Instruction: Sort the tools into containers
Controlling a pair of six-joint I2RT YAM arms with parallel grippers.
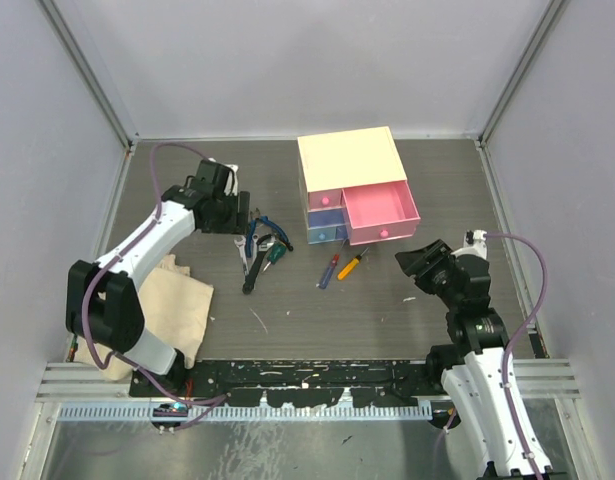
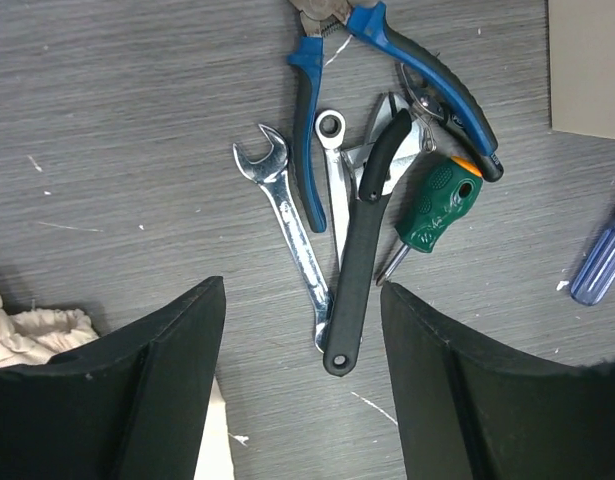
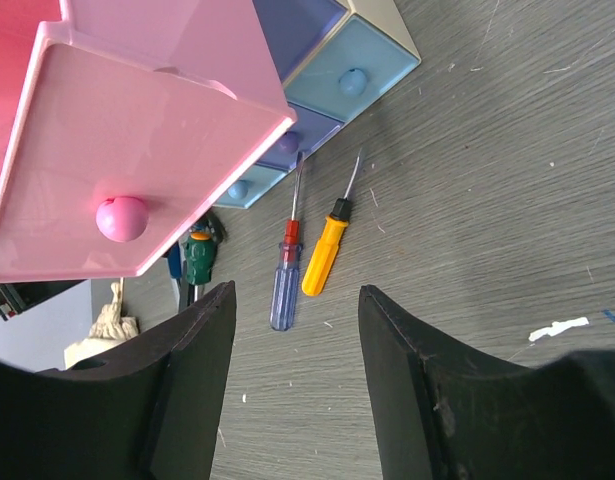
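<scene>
In the left wrist view, a combination wrench (image 2: 295, 232), a ratchet wrench (image 2: 334, 175), a black-handled adjustable wrench (image 2: 358, 260), blue-handled pliers (image 2: 412, 55) and a stubby green screwdriver (image 2: 442, 203) lie close together on the table. My left gripper (image 1: 243, 213) is above the near left of this pile, its fingers apart and empty. A blue screwdriver (image 3: 287, 280) and a yellow screwdriver (image 3: 329, 250) lie before the small cabinet (image 1: 350, 160). Its pink drawer (image 1: 382, 236) is pulled out and looks empty. My right gripper (image 1: 412, 262) hangs open, right of the screwdrivers, holding nothing.
A beige cloth bag (image 1: 177, 305) lies at the front left, beneath the left arm. The pulled-out drawer juts over the table near the screwdrivers. Bare table (image 1: 317, 325) stretches across the front middle; walls close in both sides.
</scene>
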